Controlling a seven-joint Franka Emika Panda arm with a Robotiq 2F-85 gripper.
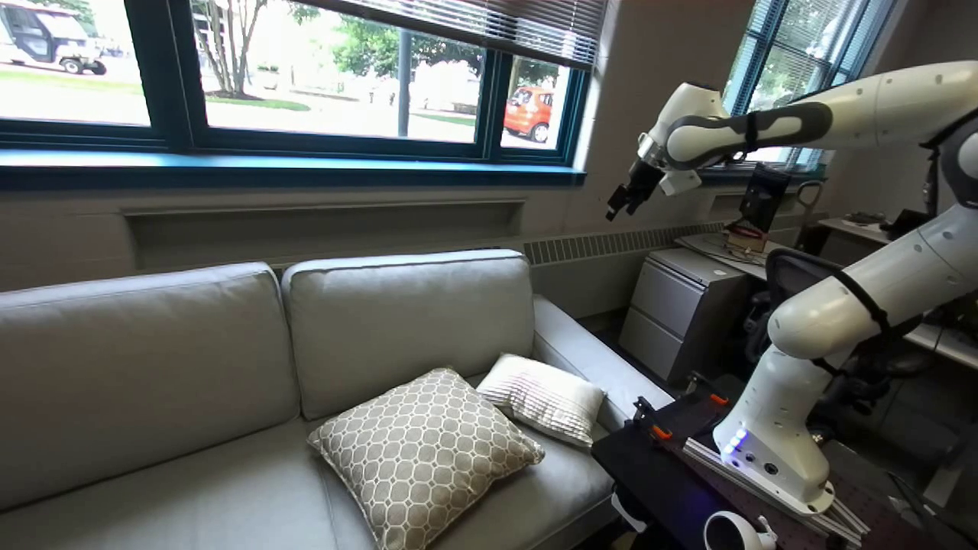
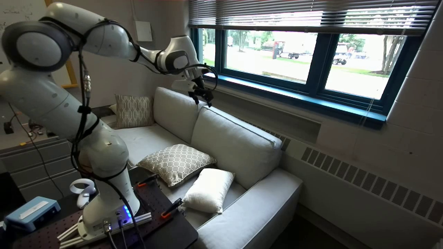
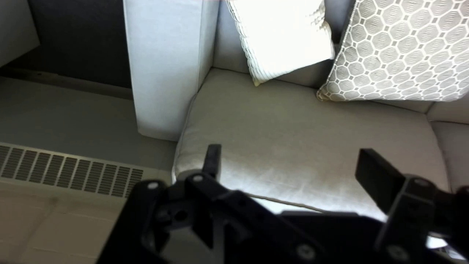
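Observation:
High above the couch, my gripper stands open, its two dark fingers wide apart with nothing between them. Below it in the wrist view is the grey back cushion of the couch. A large patterned pillow lies on the seat, and a smaller white pillow rests beside it, near the armrest. Both also show in the second exterior view, the patterned pillow left of the white one. The gripper touches neither of them.
Behind the couch runs a wall with a blue window sill and a heater grille. A filing cabinet stands past the armrest. Another patterned pillow sits at the couch's far end. Open air surrounds the gripper.

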